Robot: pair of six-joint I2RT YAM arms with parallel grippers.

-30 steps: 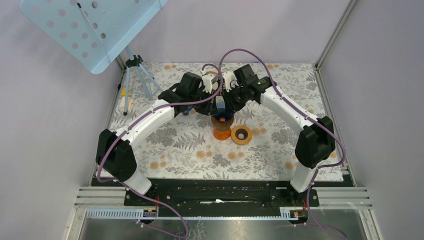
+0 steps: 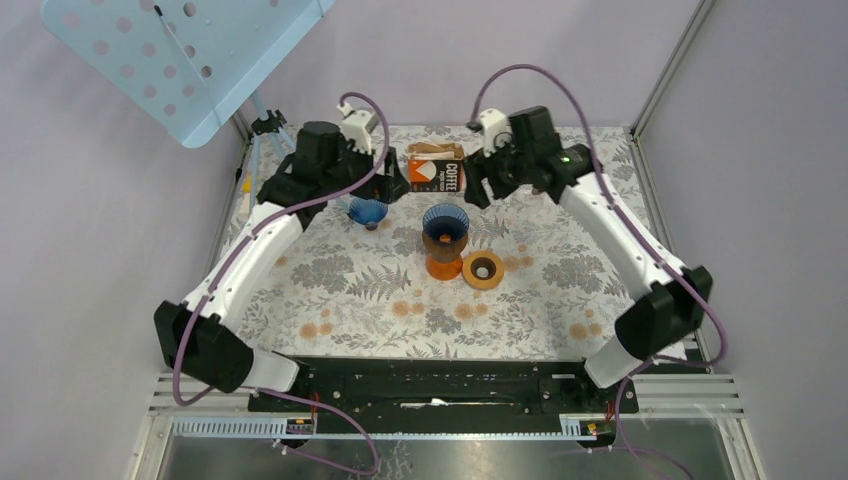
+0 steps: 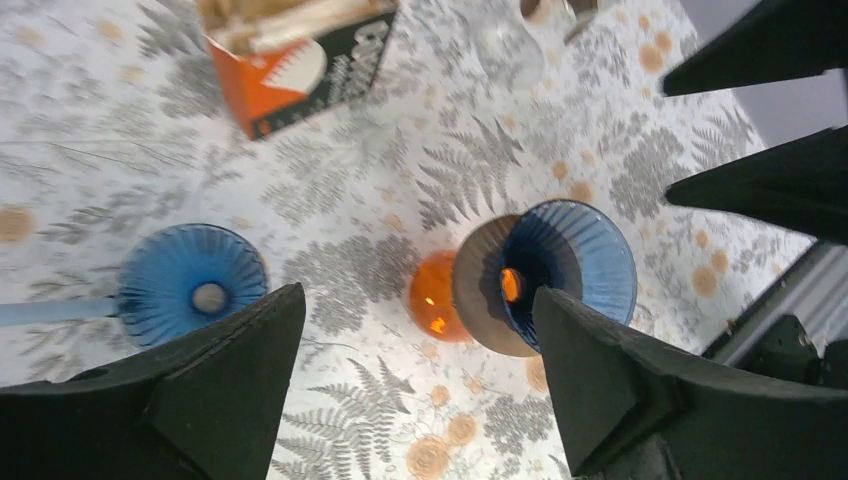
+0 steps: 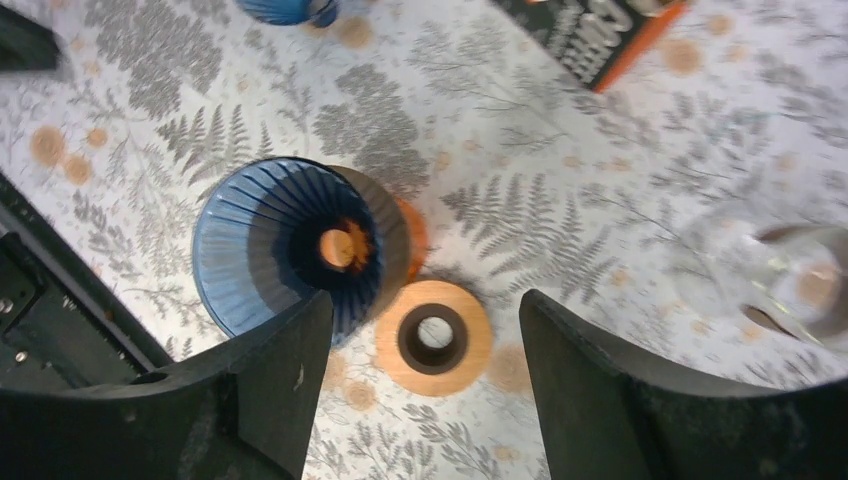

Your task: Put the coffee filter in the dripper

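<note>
A blue ribbed cone [image 4: 225,235] sits in a smoky vessel [image 2: 443,250] with an orange base, its rim standing above the vessel. An orange spot shows at the bottom of the cone. I cannot tell a separate paper filter inside it. My left gripper [image 2: 393,182] is up and to the left of the cone, open and empty between its spread fingers. On the other side my right gripper [image 2: 478,192] hovers up and to the right, also open with nothing between its fingers.
The coffee box [image 2: 436,175] with tan sheets stands behind. A second blue cone [image 3: 180,265] lies to the left. An orange ring [image 2: 483,283] is beside the vessel. Clear glassware [image 4: 715,250] stands right of the ring in the right wrist view. The front of the table is clear.
Both grippers were close together over the cone. They have drawn apart and back, left and right, uncovering its rim. The vessel has not visibly moved.
</note>
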